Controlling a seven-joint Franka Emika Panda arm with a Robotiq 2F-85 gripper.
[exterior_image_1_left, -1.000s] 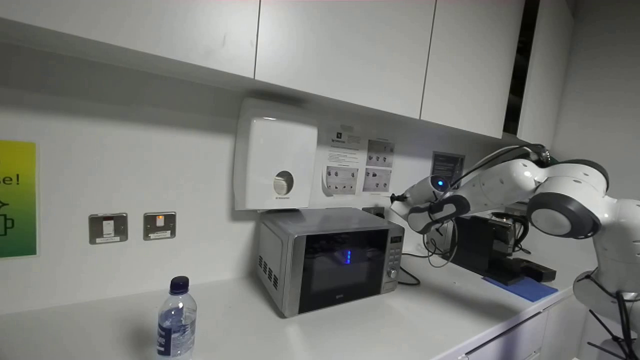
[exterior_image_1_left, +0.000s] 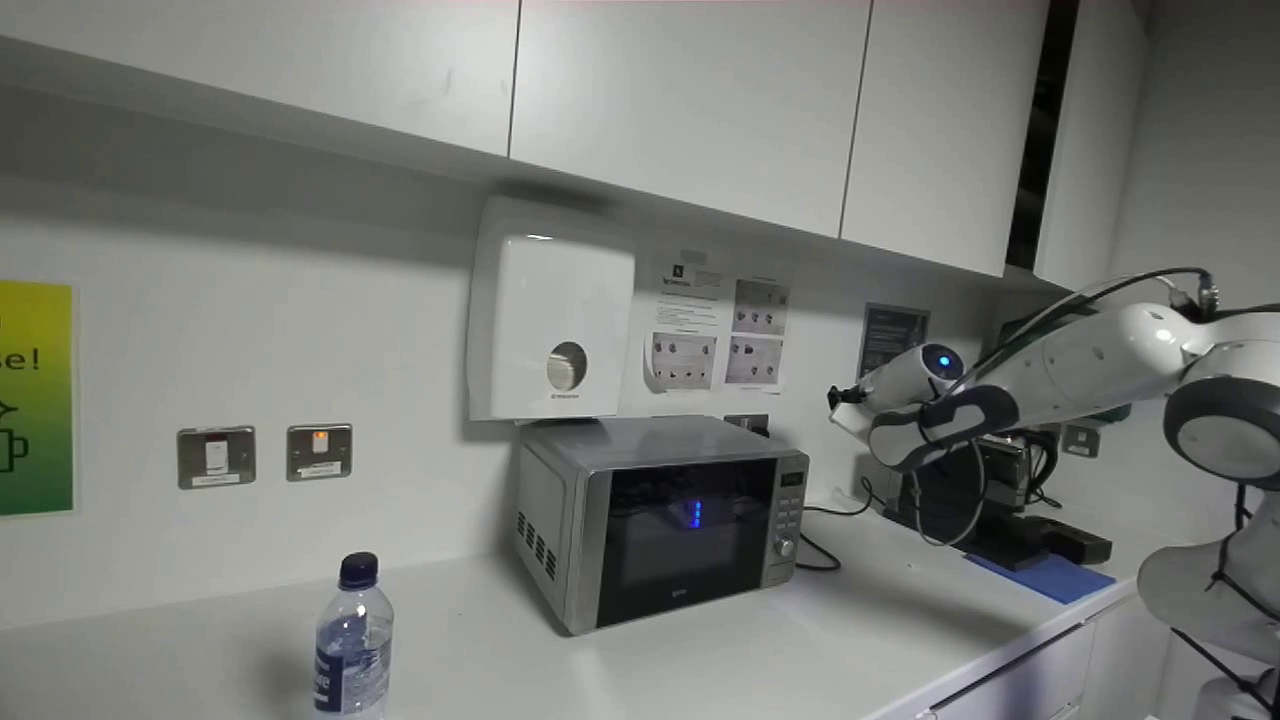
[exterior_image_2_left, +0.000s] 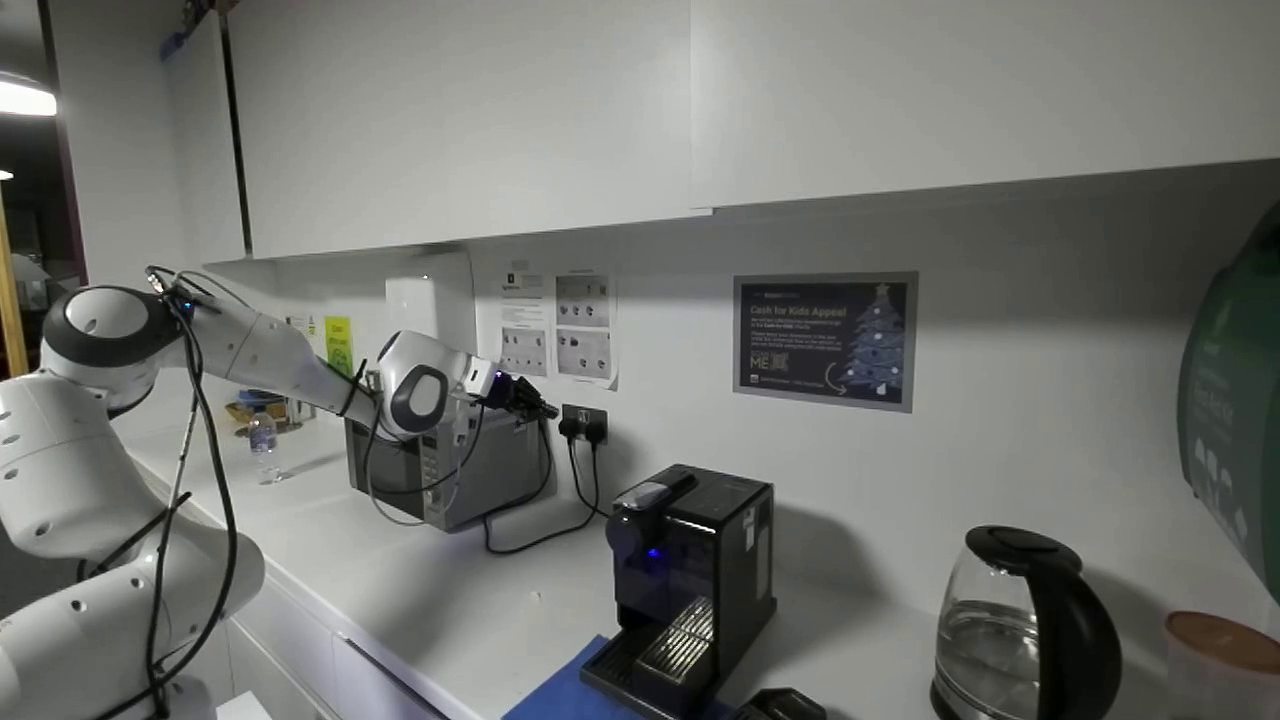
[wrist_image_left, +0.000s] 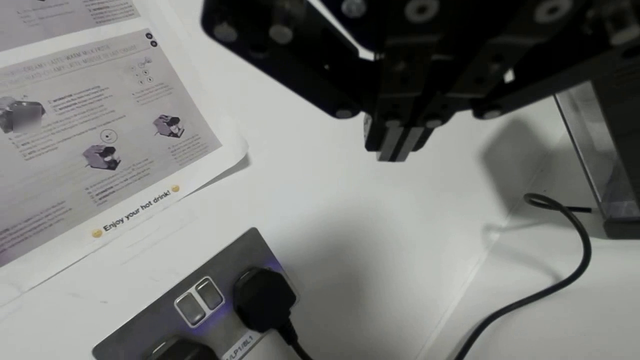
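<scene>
My gripper is shut, its fingertips together with nothing showing between them. It points toward the white back wall, above and to the side of a double power socket (wrist_image_left: 207, 300) carrying two black plugs. In the second exterior view the gripper (exterior_image_2_left: 554, 412) hangs close to that socket (exterior_image_2_left: 584, 420), over the far side of the silver microwave (exterior_image_2_left: 480, 468). The microwave door (exterior_image_1_left: 684, 540) is closed. To the right of it, a black coffee machine (exterior_image_2_left: 696, 576) stands on a blue mat (exterior_image_2_left: 564, 684).
A water bottle (exterior_image_1_left: 354, 642) stands at the counter's left. A glass kettle (exterior_image_2_left: 1020, 624) stands beyond the coffee machine. Black cables (exterior_image_2_left: 528, 546) loop between microwave and socket. Cabinets (exterior_image_1_left: 684, 108) overhang. Bare counter lies before the microwave.
In the first exterior view my arm has shifted to the right, and the gripper has moved away from the microwave. The bottle and microwave have not moved.
</scene>
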